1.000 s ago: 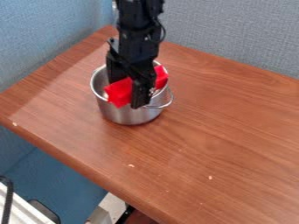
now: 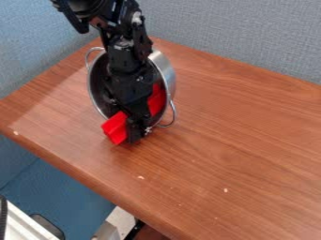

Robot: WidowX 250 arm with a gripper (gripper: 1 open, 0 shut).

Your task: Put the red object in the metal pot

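The metal pot (image 2: pixel 164 71) is tipped over at the far left of the table, its round mouth turned towards the camera. Across that mouth reaches my black gripper (image 2: pixel 141 130), pointing down. Red material shows on both sides of the dark fingers: one end of the red object (image 2: pixel 115 127) juts out at the lower left past the pot's rim, and the other part lies against the pot's inside at the right. The gripper looks shut on the red object, though the fingers hide its middle.
The wooden table (image 2: pixel 238 141) is bare to the right and in front. Its left edge runs close to the pot, and a grey-blue partition (image 2: pixel 238 28) stands behind. A white item (image 2: pixel 25 223) is at the lower left corner.
The pot has gone from upright to tipped, mouth towards the camera. My gripper and the red object have shifted left and lower in view, keeping about the same position relative to each other.
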